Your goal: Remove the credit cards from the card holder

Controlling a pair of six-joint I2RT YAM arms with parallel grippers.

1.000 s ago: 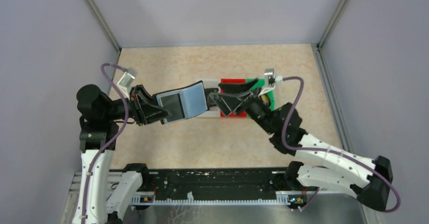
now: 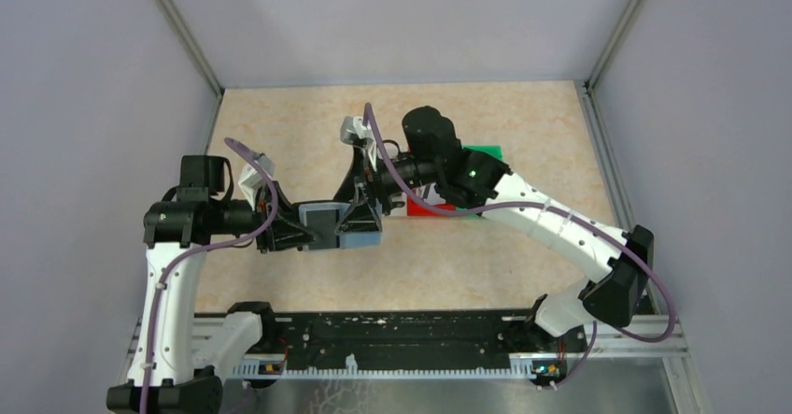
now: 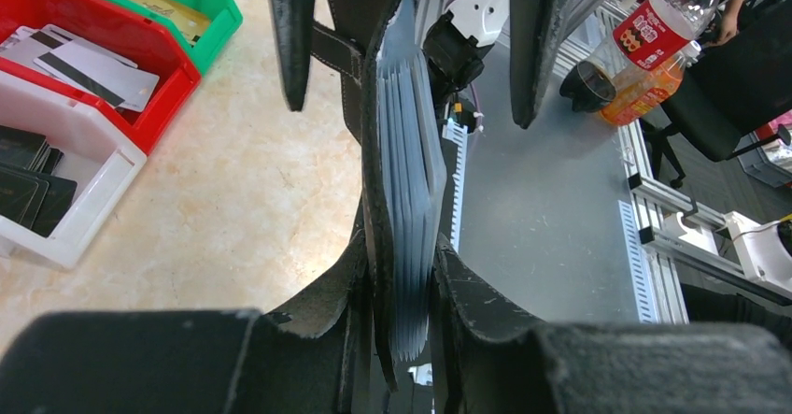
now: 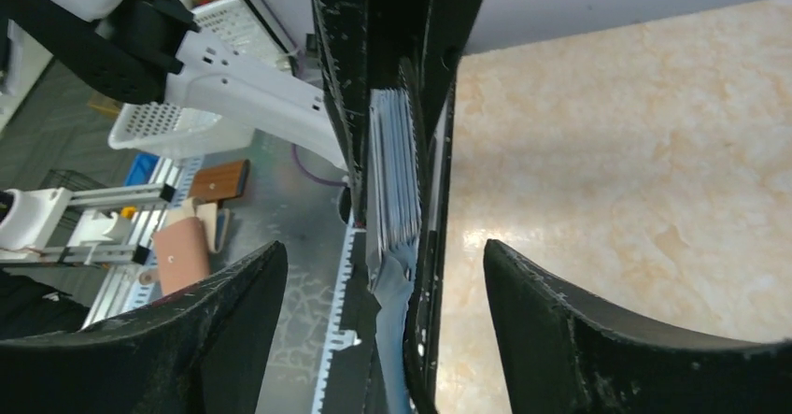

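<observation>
My left gripper (image 2: 297,229) is shut on the card holder (image 2: 322,227), a dark leather wallet with clear blue-grey sleeves, held upright in the left wrist view (image 3: 406,199). My right gripper (image 2: 360,199) is over the holder's right end. In the right wrist view its part-open fingers stand either side of the holder's sleeves (image 4: 394,180), with gaps on both sides. I cannot tell individual cards from the sleeves.
Behind the right arm are a red bin (image 3: 159,110) with pale cards, a white bin (image 3: 93,218) with dark cards, and a green bin (image 3: 210,31) with a yellow card. Front table area is clear.
My right gripper has moved left onto the holder's right end. The holder and left gripper have tilted and shifted slightly, with the sleeves now more upright.
</observation>
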